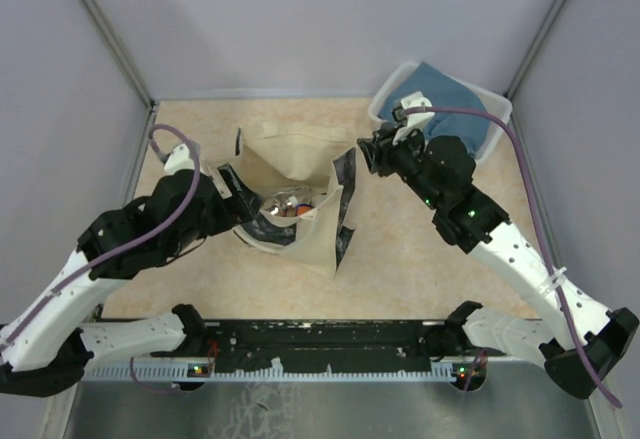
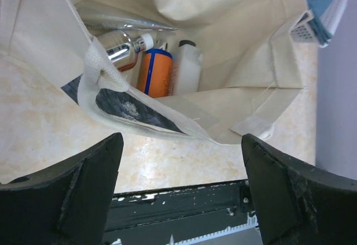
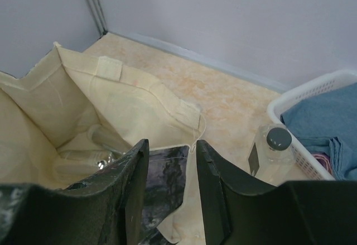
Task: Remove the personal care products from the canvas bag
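The canvas bag [image 1: 292, 151] stands open in the middle of the table. Inside, the left wrist view shows an orange bottle [image 2: 154, 73], a white bottle with a black cap [image 2: 187, 69], a clear bottle with a white cap [image 2: 119, 47] and a silvery tube [image 2: 114, 17]. My left gripper is open at the bag's left rim, its fingers apart and empty. Right of the bag, my right gripper holds its fingers apart, the bag's side showing behind them. A clear bottle with a dark cap [image 3: 270, 151] is outside the bag, near the basket.
At the back right sits a white basket [image 1: 502, 111] with blue cloth [image 1: 452, 109] in it. Bare table [image 1: 400, 269] lies to the right of the bag. The bag's raised walls partly screen its contents from above.
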